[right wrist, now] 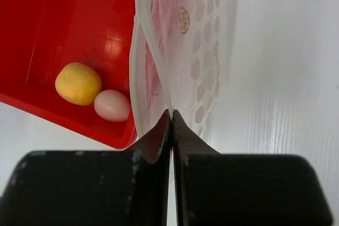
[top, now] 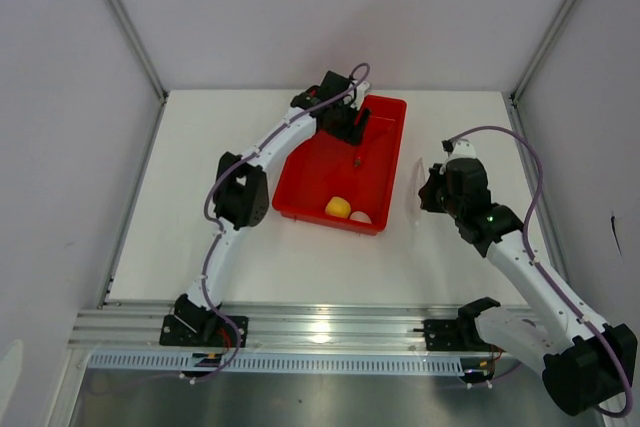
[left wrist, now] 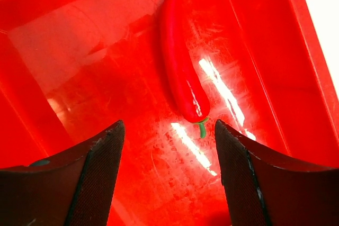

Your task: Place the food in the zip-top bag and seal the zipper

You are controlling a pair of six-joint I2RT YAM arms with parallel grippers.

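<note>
The red chili pepper [left wrist: 180, 62], with a short green stem, lies on the floor of the red bin [top: 310, 182]. Above it my left gripper stands open, its fingers apart on either side of the stem end and nothing between them. A yellow potato-like food [right wrist: 78, 83] and a pale egg [right wrist: 112, 105] rest in the bin's near right corner. The clear zip top bag [right wrist: 185, 46] stands upright beside the bin, its mouth slightly parted. My right gripper is shut on the near end of the bag's rim.
Bin walls [left wrist: 307, 35] rise around the left gripper. White table [top: 180, 197] is bare to the left of the bin, and there is clear table [right wrist: 286, 67] to the right of the bag.
</note>
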